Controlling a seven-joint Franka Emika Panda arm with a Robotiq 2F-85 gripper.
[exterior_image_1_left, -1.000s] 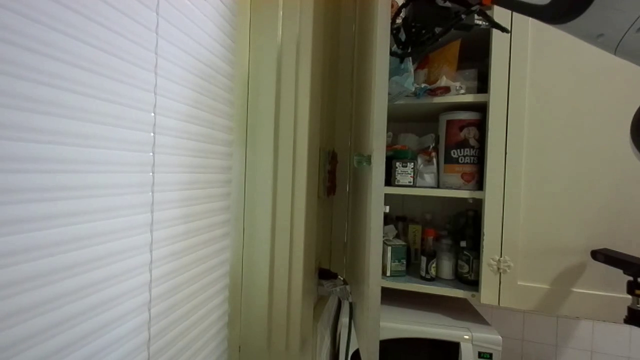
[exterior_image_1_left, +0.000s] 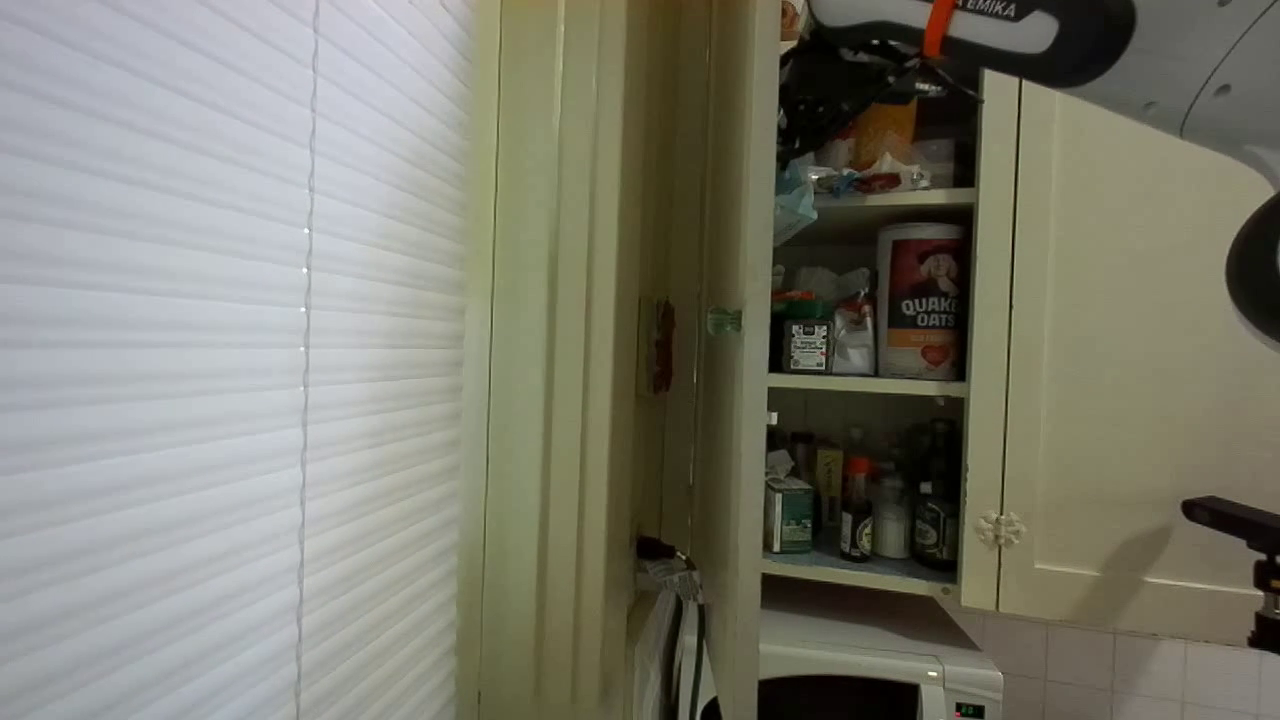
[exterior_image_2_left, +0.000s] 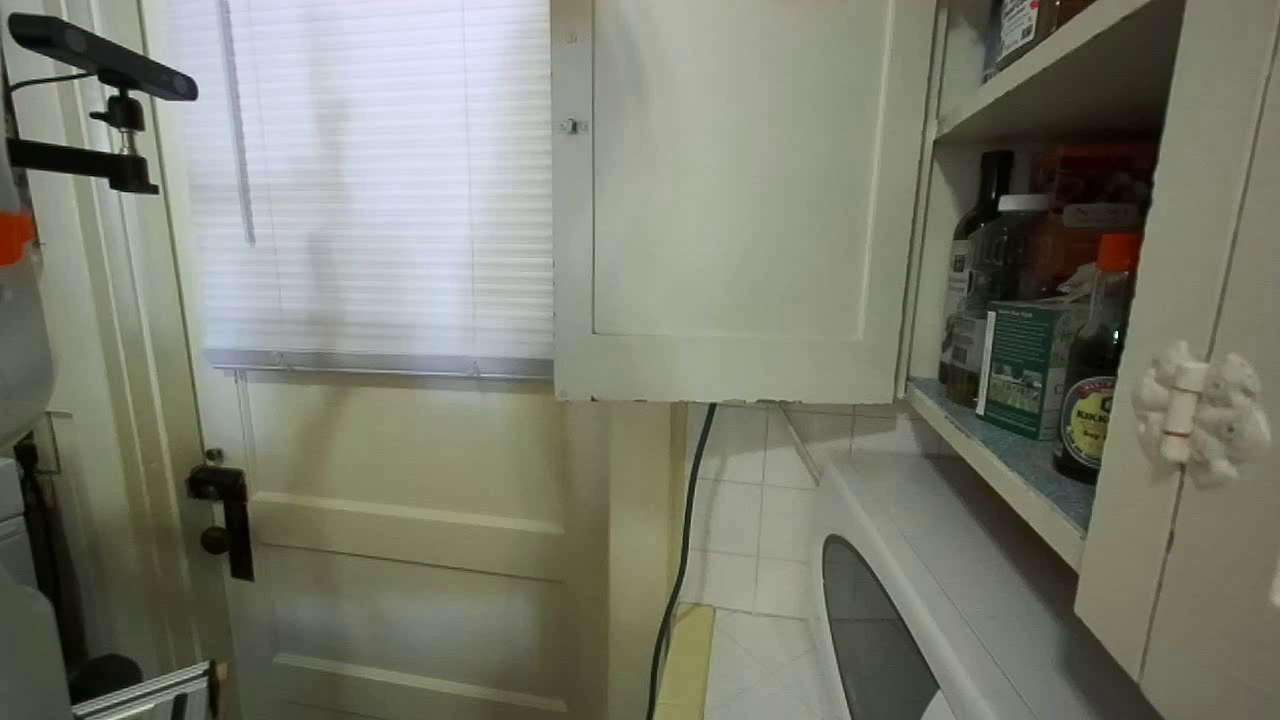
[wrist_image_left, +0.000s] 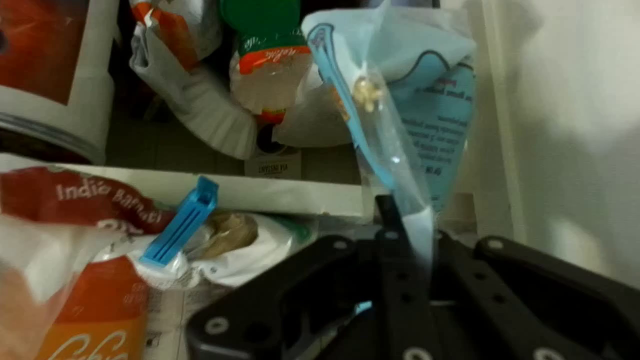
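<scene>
In the wrist view, a light blue and clear plastic bag (wrist_image_left: 435, 120) has its narrow gathered end running between the black fingers of my gripper, which is shut on that thin plastic. Exterior view 1 shows my gripper (exterior_image_1_left: 794, 146) at the upper shelf of the open cabinet, close to the door. Below it the blue bag (exterior_image_1_left: 792, 206) hangs down past the front of the shelf edge (exterior_image_1_left: 894, 198). Part of the fingers blends into the dark shelf there. Exterior view 2 does not show the gripper.
The open cabinet door (exterior_image_1_left: 734, 480) stands just left of the bag. Close by on the upper shelf lie several packets, one with a blue clip (wrist_image_left: 183, 222). The shelf below holds a Quaker Oats canister (exterior_image_1_left: 921, 300) and small packages. Under the cabinet is a microwave (exterior_image_1_left: 864, 654).
My gripper has come down in exterior view 1, and the arm has shifted too. The blue bag now hangs lower, beyond the upper shelf's edge.
</scene>
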